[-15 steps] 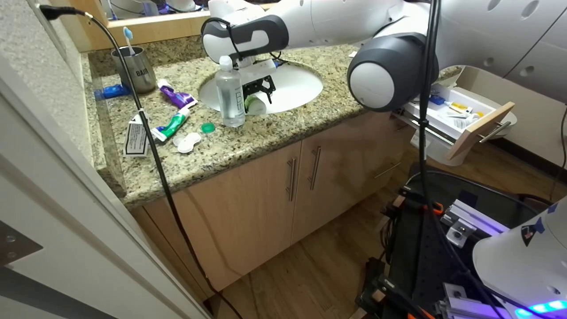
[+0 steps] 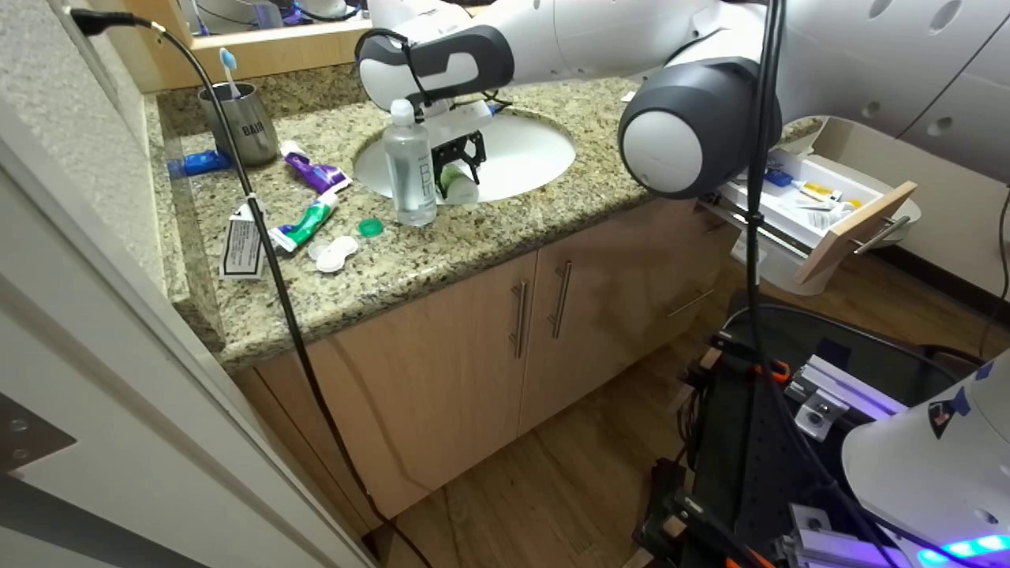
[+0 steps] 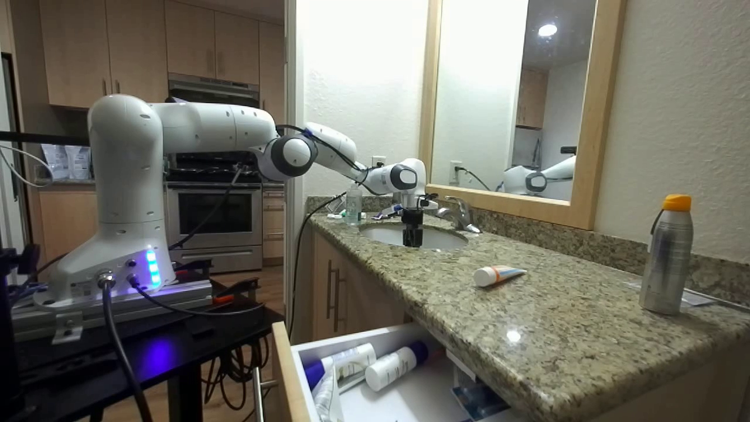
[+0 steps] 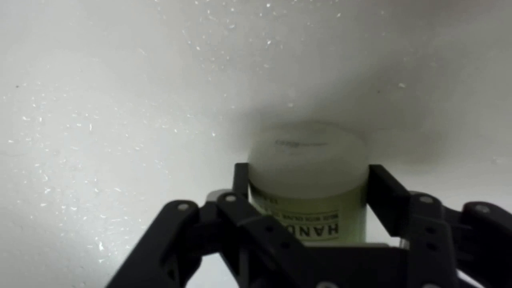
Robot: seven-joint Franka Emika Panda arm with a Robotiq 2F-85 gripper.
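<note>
A pale green hand soap bottle point(image 4: 309, 216) lies in the white sink basin point(image 2: 530, 156), its whitish end facing the wrist camera's upper side. My gripper reaches down into the basin around it. One black finger rests against each side of the bottle in the wrist view, with no gap showing. The bottle's far part is hidden under the gripper. In exterior view 1 a clear bottle point(image 2: 409, 170) stands on the counter in front of the gripper and partly covers it. Exterior view 2 shows the gripper point(image 3: 412, 242) low in the sink.
Toothpaste tubes point(image 2: 310, 219), a green cap point(image 2: 370, 227) and a metal cup point(image 2: 241, 123) sit left of the sink. The faucet point(image 3: 460, 214) rises behind it. A tube point(image 3: 497, 275) and a spray bottle point(image 3: 666, 260) occupy the counter's other side. An open drawer point(image 3: 281, 373) juts out.
The gripper's fingers have drawn closer together around the green bottle. The bottle remains in the basin in exterior view 1. The arm looks nearly still.
</note>
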